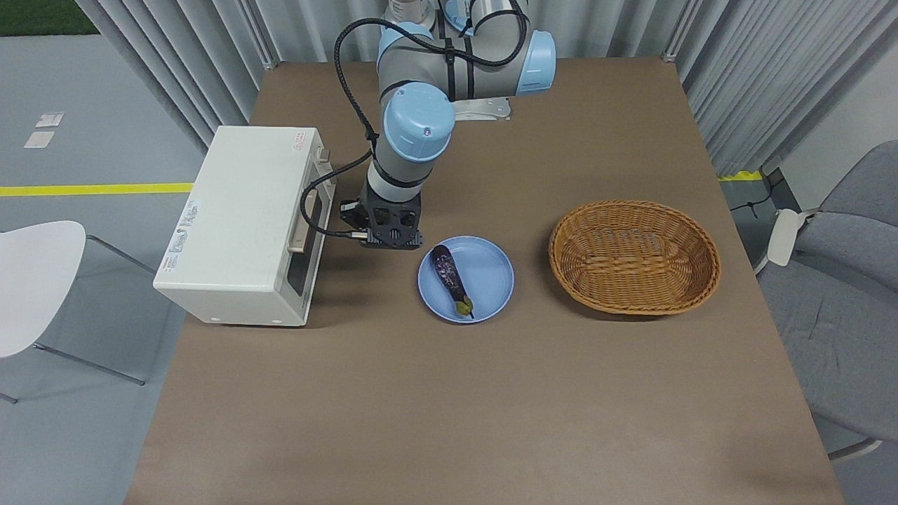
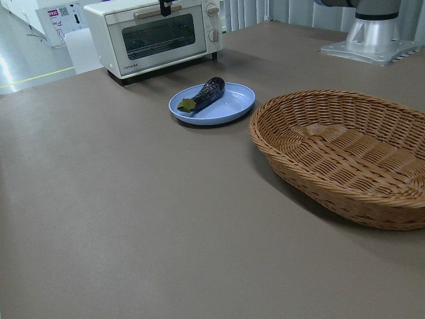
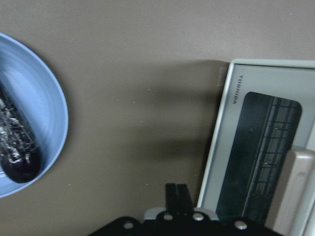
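Note:
A dark purple eggplant (image 1: 447, 273) lies on a light blue plate (image 1: 488, 286) in the middle of the table; in the wrist view it is at the left edge (image 3: 17, 147). My gripper (image 1: 380, 231) hangs above and back-left of the plate, by the front of a white Toshiba toaster oven (image 1: 231, 219). In the wrist view the gripper shows at the bottom, between plate and oven; its black fingers appear close together with nothing visible held. The oven's glass door (image 2: 159, 38) looks closed, with its handle (image 3: 290, 187) along it.
A wicker basket (image 1: 635, 257) stands right of the plate. The table (image 1: 488, 404) is clear at the front. The arm's base is at the back. Chairs stand off both sides of the table.

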